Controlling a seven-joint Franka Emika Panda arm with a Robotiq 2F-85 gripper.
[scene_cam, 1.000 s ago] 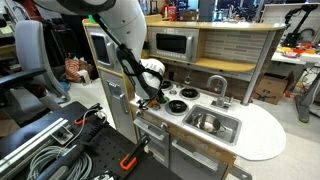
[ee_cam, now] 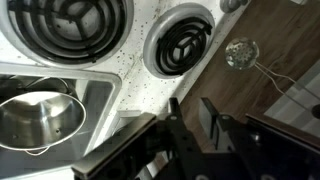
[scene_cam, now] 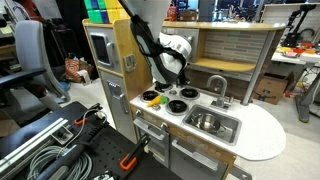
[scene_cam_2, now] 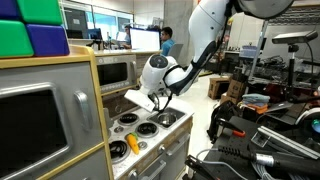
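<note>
My gripper shows at the bottom of the wrist view, its dark fingers apart with bare floor between them and nothing held. In exterior view 1 the white arm bends down over the toy kitchen's counter, the gripper above the stove burners. An orange-yellow carrot-like item lies at the counter's front left, with a small green item beside it. From the other side, exterior view 2 also shows the orange item near a burner.
Black coil burners cover the counter's left part. A metal sink with a tall faucet lies to the right. In the wrist view a shiny metal bowl sits at lower left. A shelf and microwave stand behind.
The arm has risen from low over the counter's front left and swung back and to the right. The orange and green items now show more clearly.
</note>
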